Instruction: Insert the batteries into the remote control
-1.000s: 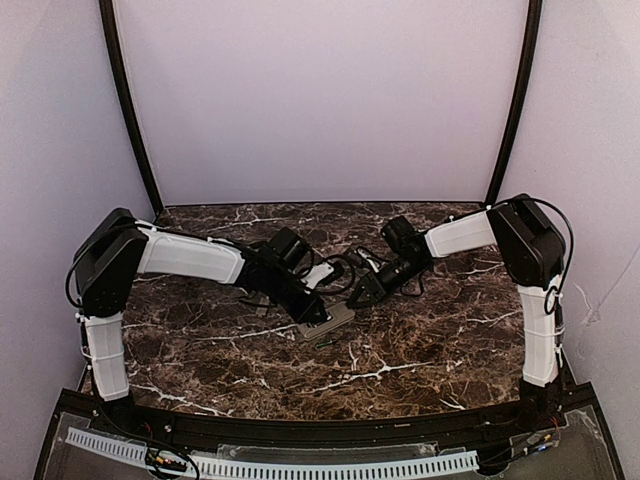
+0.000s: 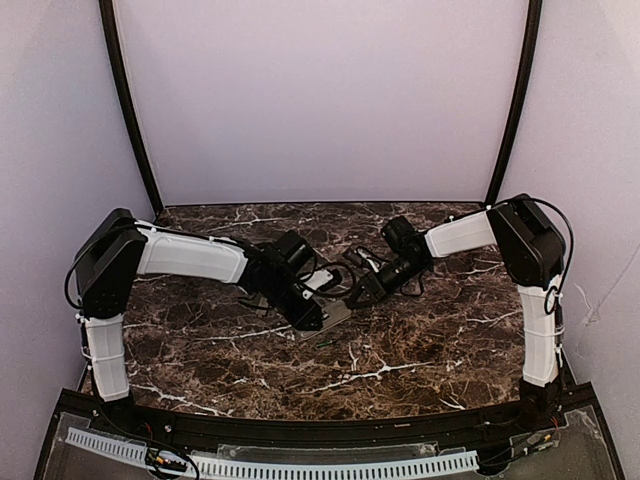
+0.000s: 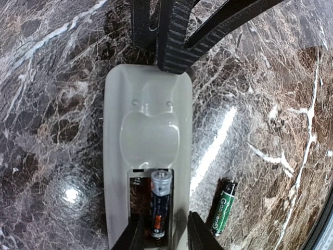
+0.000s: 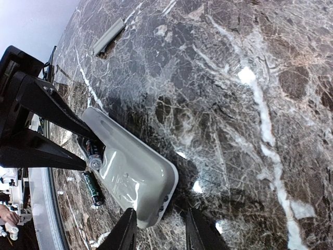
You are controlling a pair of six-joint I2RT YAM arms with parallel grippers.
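Note:
The grey remote (image 3: 148,94) lies on the marble table. In the left wrist view one battery (image 3: 160,203) sits in its open compartment, with dark space beside it. My left gripper is over that compartment, fingers apart at the lower frame edge. A green battery (image 3: 223,207) lies loose right of the remote. My right gripper is at the remote's far end from the compartment, fingers apart with the remote's rounded end between or just beyond them; contact is unclear.
A grey cover-like piece (image 4: 108,36) lies apart on the table. Both arms are close together at the middle; the marble table (image 2: 430,360) is bare at front and sides.
My left gripper has shifted very slightly over the remote in the top view. The right arm looks unchanged.

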